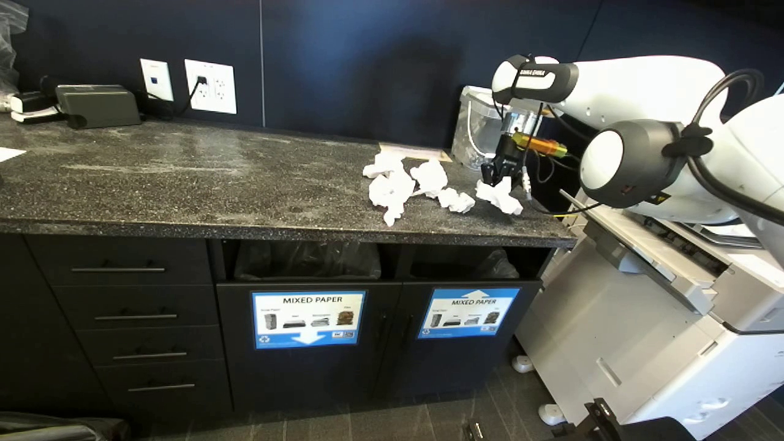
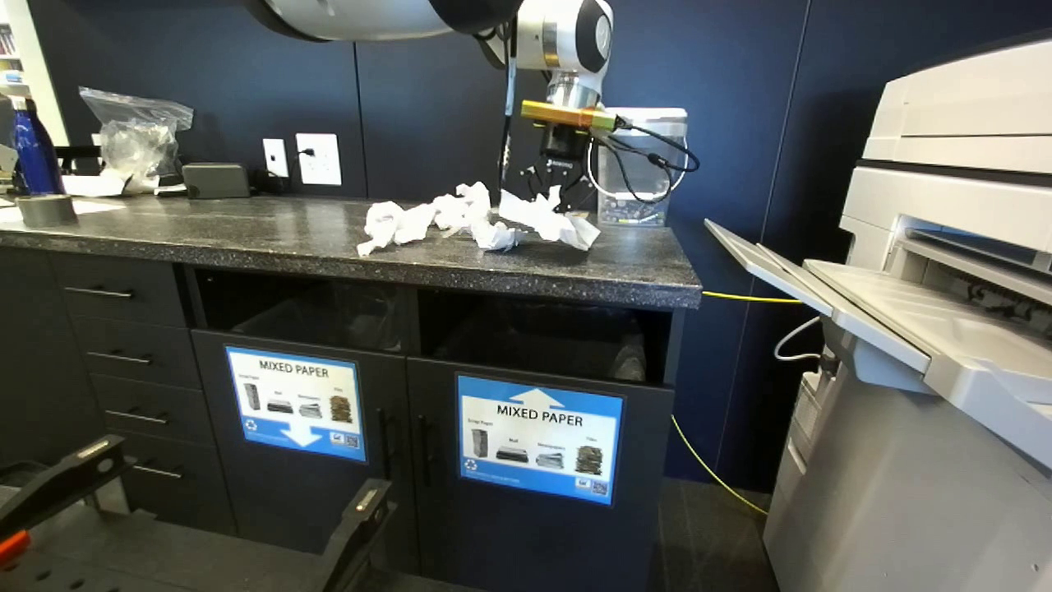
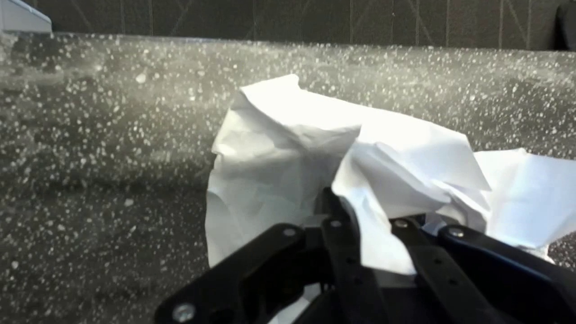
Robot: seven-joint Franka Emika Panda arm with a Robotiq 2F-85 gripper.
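A crumpled white paper (image 1: 500,196) is pinched in my gripper (image 1: 497,179), near the right end of the dark countertop. In the wrist view my gripper is shut on that paper (image 3: 410,151), and a fold of it covers part of the fingers. Exterior view 2 has the held paper (image 2: 552,219) low over the counter; whether it still touches the surface I cannot tell. To its left in exterior view 1 lie several other crumpled papers (image 1: 391,190), one small piece (image 1: 456,201) being the closest.
Behind the gripper stands a clear plastic bin (image 2: 641,163) against the wall. Below the counter are two open slots, a left one (image 1: 309,260) and a right one (image 1: 459,262), over doors labelled mixed paper. A printer (image 1: 647,309) stands at the right. The counter's left half is mostly clear.
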